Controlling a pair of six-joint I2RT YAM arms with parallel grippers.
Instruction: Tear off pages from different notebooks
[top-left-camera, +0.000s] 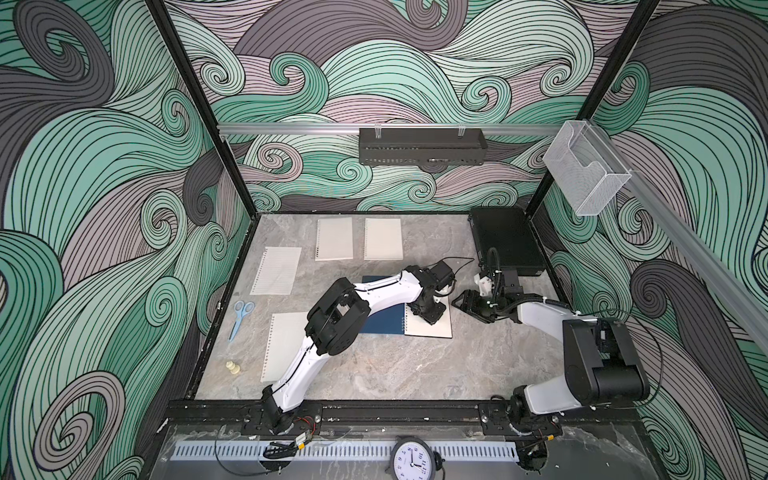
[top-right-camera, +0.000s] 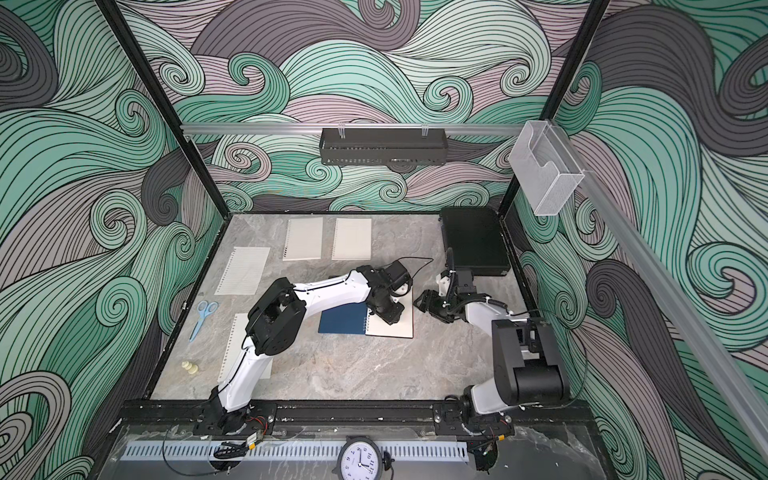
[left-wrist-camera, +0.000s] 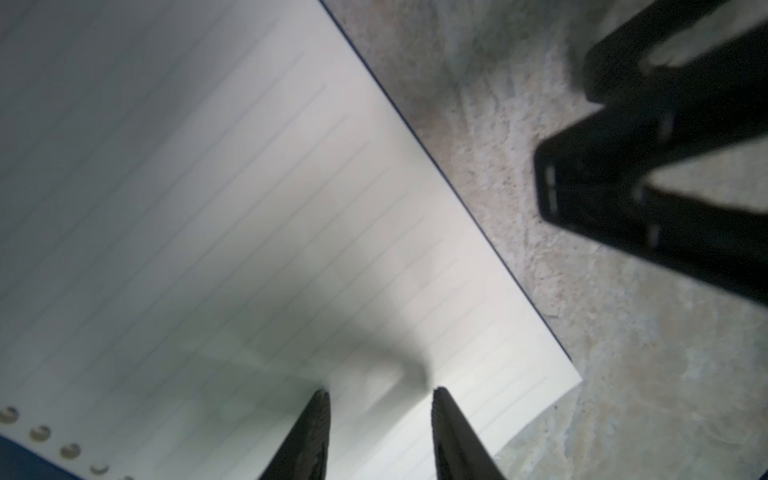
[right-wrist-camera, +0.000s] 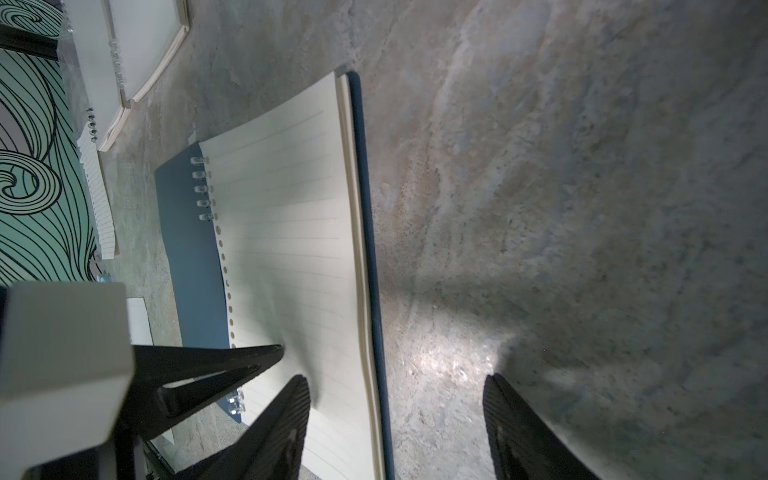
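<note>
An open spiral notebook lies mid-table, its blue cover (top-left-camera: 384, 321) to the left and lined white pages (top-left-camera: 438, 329) to the right. Over those pages is my left gripper, its fingers apart above the paper; no raised page shows between them. From the right side, one of its fingers (right-wrist-camera: 204, 369) appears low over the page near the punched holes. My right gripper is open just right of the notebook, both fingers above bare table. The left hand hides part of the notebook from above.
Two white-paged notebooks (top-left-camera: 333, 240) lie at the back. On the left are a lined loose sheet (top-left-camera: 276, 270), blue scissors (top-left-camera: 237, 321), white paper (top-left-camera: 283, 352) and a small pale object (top-left-camera: 232, 367). A black case (top-left-camera: 505, 240) fills the back right; the front centre is clear.
</note>
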